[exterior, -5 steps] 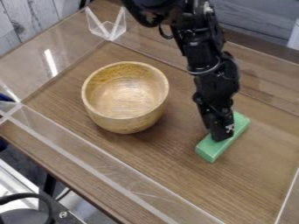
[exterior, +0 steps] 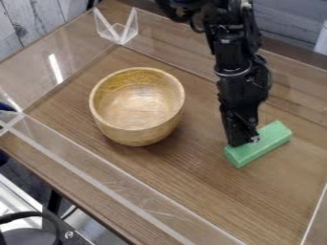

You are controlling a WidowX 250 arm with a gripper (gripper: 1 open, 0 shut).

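My black gripper (exterior: 238, 134) reaches down from the top of the view, its tip low over the left end of a green block (exterior: 265, 145), seemingly touching it. The block lies at an angle on the wooden table (exterior: 166, 196), right of centre. The fingers look shut; nothing clearly shows between them.
A large tan bowl (exterior: 134, 103) stands left of the gripper. A small clear container (exterior: 115, 27) is at the back left. Dark cables or equipment lie at the lower left edge. The front middle of the table is clear.
Over the last second the green block has turned to lie flatter and shifted right. The arm has changed its pose, and the gripper now sits at the block's upper left.
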